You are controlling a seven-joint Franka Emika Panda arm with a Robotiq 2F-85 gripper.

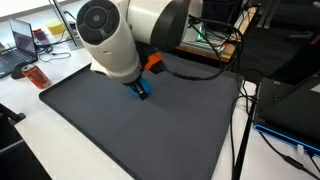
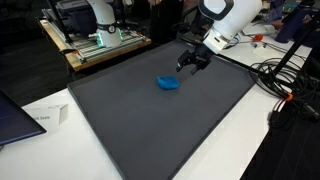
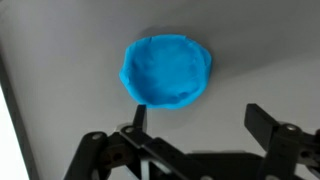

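A shallow blue bowl lies on the dark tabletop, its whole round outline visible in the wrist view. My gripper is open, its dark fingers wide apart and nothing between them. In the wrist view the bowl sits above the fingertips, more toward the left finger. Exterior view 2 has the blue bowl resting in the middle of the table, with the gripper close beside and above it. From exterior view 1 the arm partly covers the bowl.
The dark tabletop is bare around the bowl. An orange can and a laptop stand beyond the table's far left edge. Cables run along one side of the table. A white paper lies off the table.
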